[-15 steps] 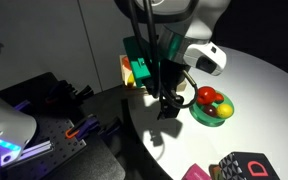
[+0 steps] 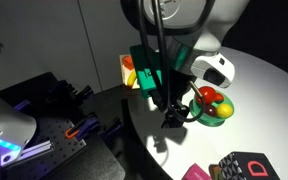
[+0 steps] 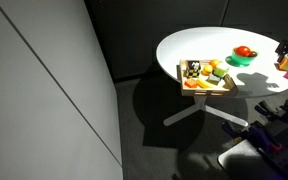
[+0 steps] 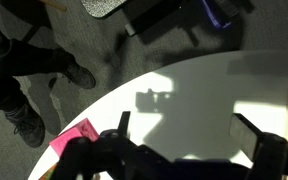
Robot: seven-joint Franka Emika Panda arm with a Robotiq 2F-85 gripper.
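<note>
My gripper (image 2: 172, 118) hangs over the white table (image 2: 174, 155), to the near left of a green bowl (image 2: 222, 121). In the wrist view, the gripper is open, its two fingers wide apart with only bare tabletop between them. Red and yellow round pieces fill the bowl. Partly hidden behind the arm is a tray (image 2: 127, 65); exterior view 2 shows that tray (image 3: 230, 90) holding several orange, yellow and green pieces. Exterior view 2 takes in hardly any of the arm.
A pink block (image 2: 196, 173) and a dark box (image 2: 246, 165) stand near the table's edge. In the wrist view, the pink block (image 4: 76, 135) lies at lower left, with a person's shoe (image 4: 29, 125) on the floor beyond. Clear tabletop surrounds the gripper.
Over the last second my gripper has shifted slightly right and down in exterior view 1. The bowl, tray and blocks have stayed in place.
</note>
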